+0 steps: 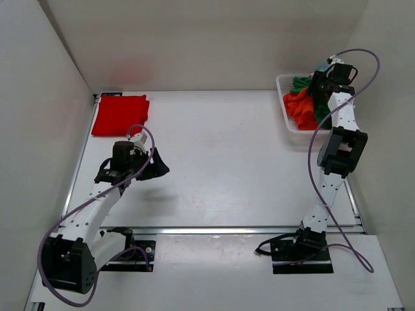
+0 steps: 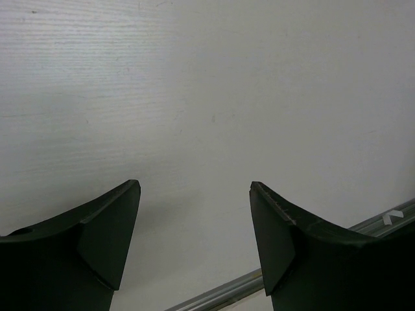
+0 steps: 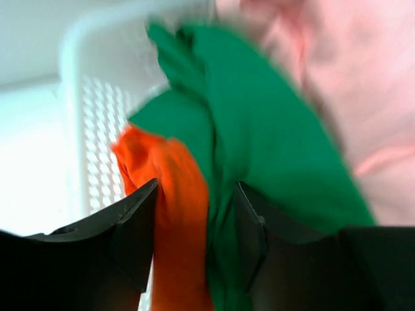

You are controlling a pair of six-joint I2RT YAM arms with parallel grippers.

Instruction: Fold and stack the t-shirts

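A folded red shirt (image 1: 117,115) lies at the table's back left. The white basket (image 1: 283,110) at back right holds an orange shirt (image 1: 297,105), green shirt (image 3: 272,123) and pink shirt (image 3: 340,78). My right gripper is down in the basket, fingers apart around orange and green fabric; whether it grips is unclear. My left gripper stands open over bare table at the left front, nothing between its fingers.
The middle of the table (image 1: 220,162) is clear. Walls border the table at the back and both sides; a metal rail runs along the front edge.
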